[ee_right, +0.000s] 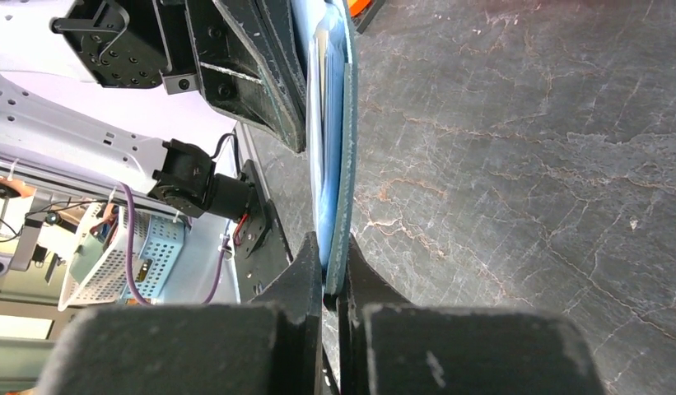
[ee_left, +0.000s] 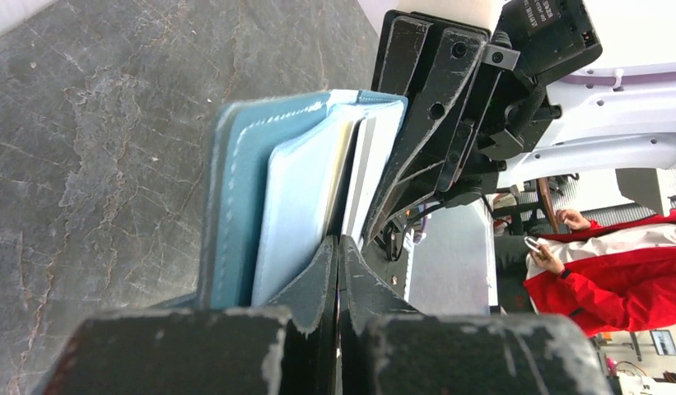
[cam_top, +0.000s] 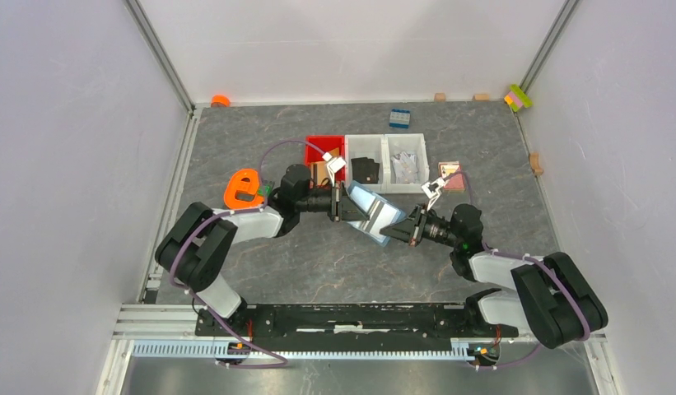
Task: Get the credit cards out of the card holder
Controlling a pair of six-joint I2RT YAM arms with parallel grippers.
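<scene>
A light blue card holder (cam_top: pixel 375 211) with pale cards inside hangs between my grippers, seen edge-on in the right wrist view. My right gripper (cam_top: pixel 393 232) is shut on the holder (ee_right: pixel 341 164), gripping its edge. My left gripper (cam_top: pixel 354 216) is shut at the pale card slots (ee_left: pixel 310 189); whether anything thin sits between its fingertips is hidden.
White two-compartment bin (cam_top: pixel 385 140) and red bin (cam_top: pixel 324 140) stand behind the grippers. An orange object (cam_top: pixel 240 183) lies left, a small pink box (cam_top: pixel 450 164) right. The front of the table is clear.
</scene>
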